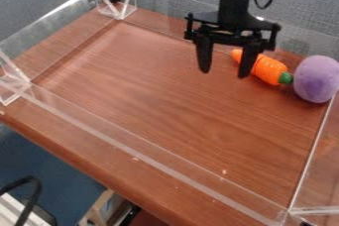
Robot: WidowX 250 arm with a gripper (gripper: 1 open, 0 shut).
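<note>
My black gripper (224, 67) hangs at the upper middle of the camera view, open, with its two fingers apart. It partly covers an orange toy carrot (268, 68) with a green end, lying at the back right. Beside the carrot, against the right side, sits a round purple object (316, 79), like an eggplant or cabbage toy.
The wooden tabletop (146, 111) is bordered by clear plastic walls. Its middle, left and front are bare. A dark cable and some items lie outside at the lower left.
</note>
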